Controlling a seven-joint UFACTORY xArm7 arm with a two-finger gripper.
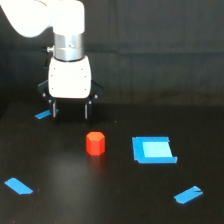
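A small red block (95,144) stands on the dark table, left of the middle in the camera view. To its right lies a flat blue square (140,155) with a pale centre. My gripper (71,110) hangs at the upper left of the view, behind and to the left of the red block. Its two dark fingers (87,108) are wide apart, and nothing shows between them. The gripper is clear of both the block and the square.
Blue tape strips lie at the left front (18,186), at the right front (188,195) and at the back left (43,115). Dark curtain hangs behind the table. The front middle of the table is bare.
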